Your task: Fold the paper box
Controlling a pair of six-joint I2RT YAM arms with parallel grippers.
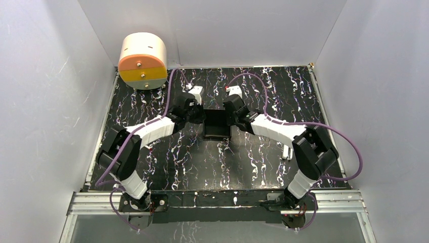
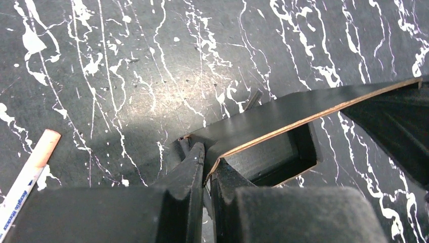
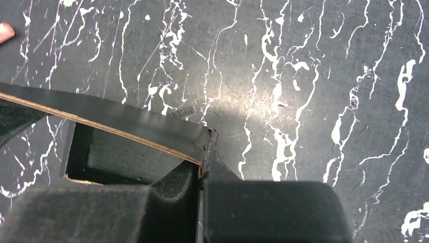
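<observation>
The black paper box point(image 1: 216, 135) stands on the dark marbled table between my two arms, its inside facing up. In the left wrist view its raised long wall point(image 2: 288, 111), with a brown cut edge, runs from corner to corner. My left gripper is shut on the wall's corner at one end. At the opposite end, my right gripper is shut on the other corner of that wall point(image 3: 126, 121). The box floor shows only partly past the fingers, and the pinched corners are mostly hidden.
A pink-and-white marker point(image 2: 28, 177) lies on the table by the left gripper. At the back left stands a rounded drawer cabinet point(image 1: 143, 61). A small white item point(image 1: 287, 153) lies to the right. The table in front of the box is clear.
</observation>
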